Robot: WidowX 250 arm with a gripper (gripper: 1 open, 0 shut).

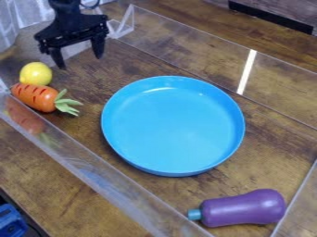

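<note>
The black gripper [69, 48] hangs at the top left, above and behind a yellow lemon [36, 73], apart from it. Its fingers point down; whether they are open or shut is hard to tell. An orange carrot toy [37, 97] with pale green leaves lies just in front of the lemon. A large round blue plate [173, 125] sits in the middle of the table. A purple eggplant toy [243, 208] lies at the front right, outside the plate.
Clear plastic walls [118, 190] border the wooden work area, running along the front left and the back right. A blue object [9, 222] sits outside at the bottom left corner. Bare wood lies behind the plate.
</note>
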